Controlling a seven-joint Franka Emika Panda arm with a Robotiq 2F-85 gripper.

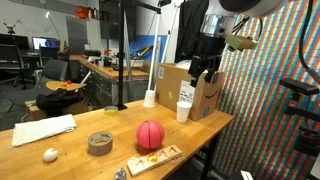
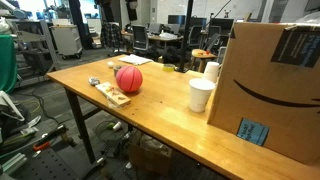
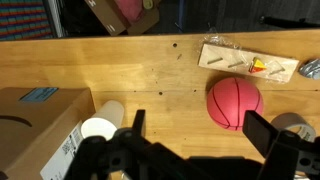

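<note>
High above the table, my gripper (image 1: pixel 204 72) hangs near the cardboard box in exterior view 1. In the wrist view its dark fingers (image 3: pixel 135 130) stand wide apart, so it is open with only tabletop between them. A red ball (image 3: pixel 233 100) rests on the wood, below and toward the right finger. Close by it lies a pale wooden block (image 3: pixel 232 59) with a small yellow and red piece on it. A white cup (image 2: pixel 201 95) stands upright near the box. The tape roll (image 1: pixel 100 143) lies flat left of the ball.
The large cardboard box (image 2: pixel 275 85) stands at one end of the table. A white sheet (image 1: pixel 35 131), a small white ball (image 1: pixel 50 155) and a shiny metallic item (image 3: pixel 311 68) also lie there. Bare wood (image 3: pixel 165 75) separates the cup from the ball.
</note>
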